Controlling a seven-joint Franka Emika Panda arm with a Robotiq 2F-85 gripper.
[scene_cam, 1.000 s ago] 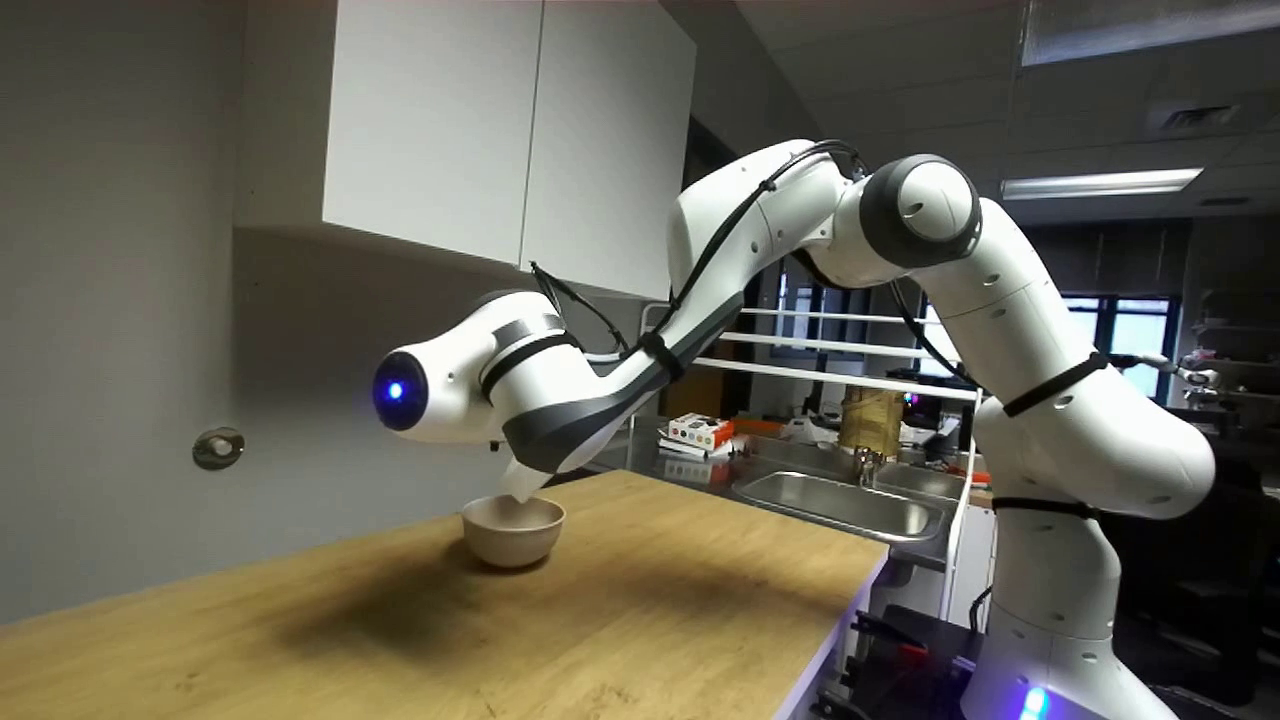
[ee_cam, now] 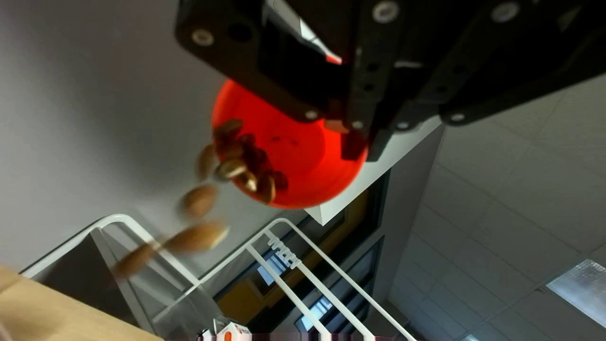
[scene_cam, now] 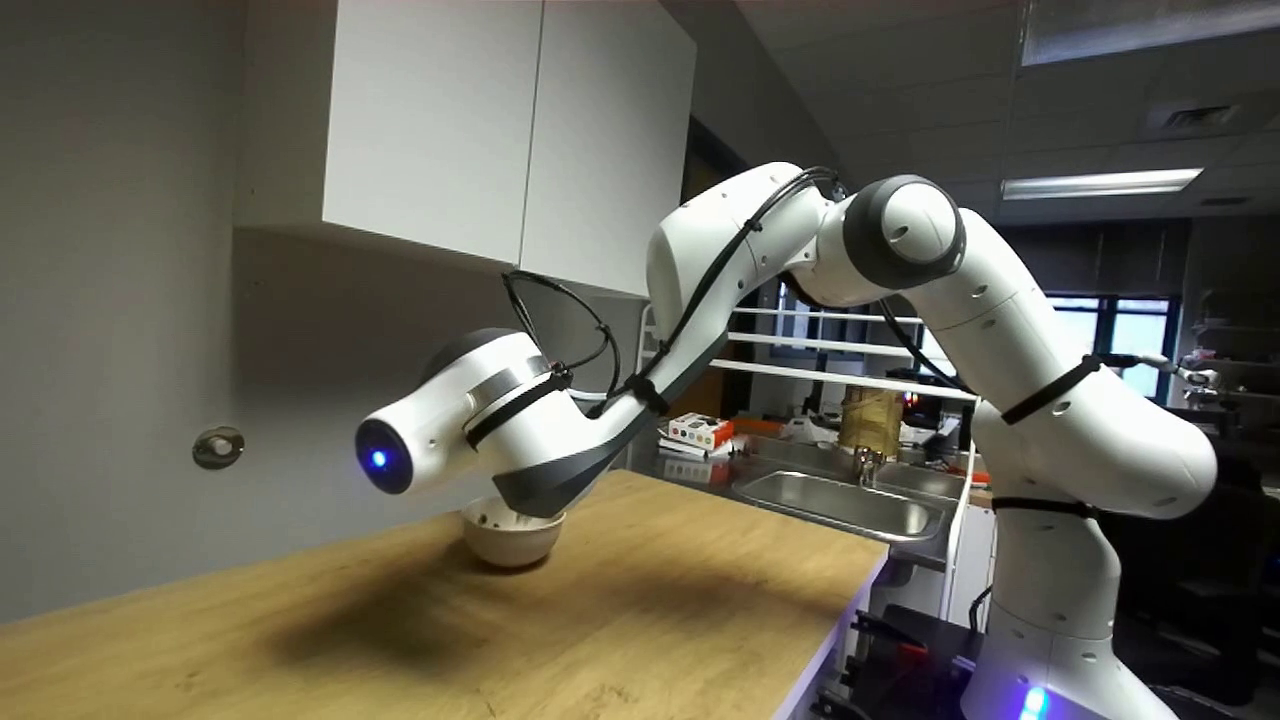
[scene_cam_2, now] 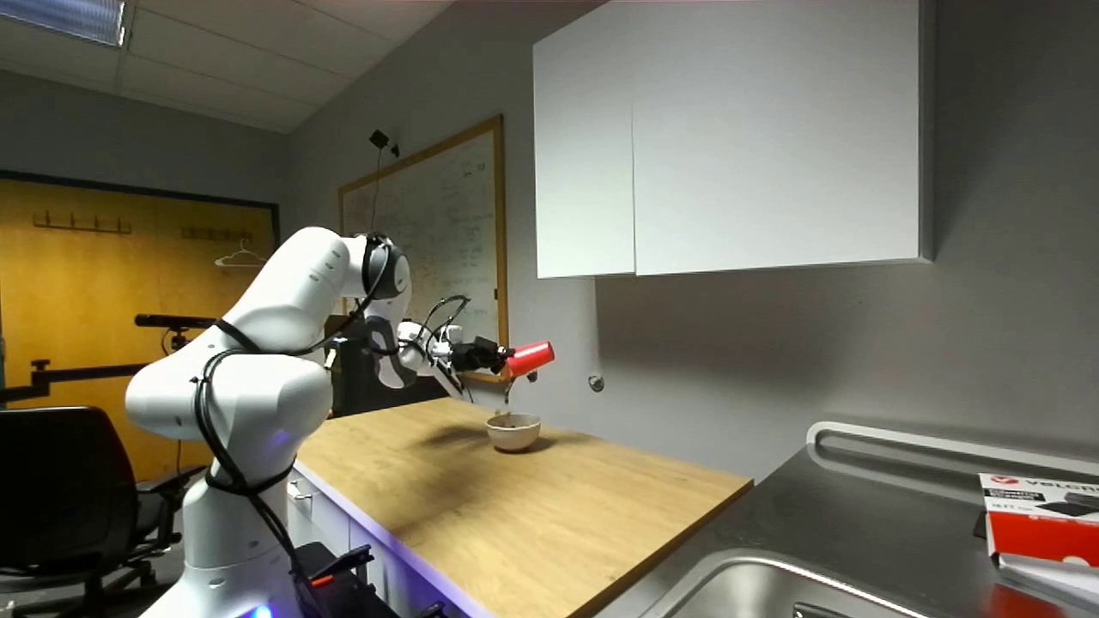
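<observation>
A red cup is held tilted in the air by my gripper, which is shut on it. Looking into the cup's red inside in the wrist view, I see brown almonds bunched at its lower rim. Several blurred almonds are falling out past that rim. Below stands a white bowl upright on the wooden table; pieces are in the air just over it. In exterior view 1 the arm hides the cup, and the bowl shows partly below the wrist.
The wooden table is otherwise bare. White cabinets hang on the wall above it. A metal sink and a white rack stand beyond the table's end. A red and white box lies on the dark counter.
My wrist has moved lower and slightly left in exterior view 1, and its tilt differs. Small pieces now show at the bowl, which stays in place.
</observation>
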